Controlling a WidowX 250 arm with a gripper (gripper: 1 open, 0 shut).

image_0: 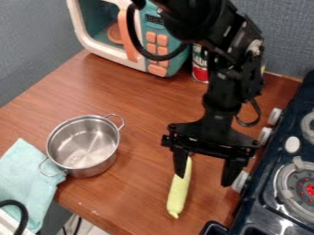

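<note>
My black gripper (204, 163) points down over the wooden table, its two fingers spread wide apart. A pale yellow, elongated vegetable (178, 193) lies on the table below and in front of it, its upper end by the left finger. Whether that finger touches it I cannot tell.
A steel pot (83, 158) stands at the left beside a light blue cloth (28, 173). A toy microwave (135, 55) and a can (199, 61) are at the back. A black stove (289, 162) lines the right edge. The table's back left (86, 92) is clear.
</note>
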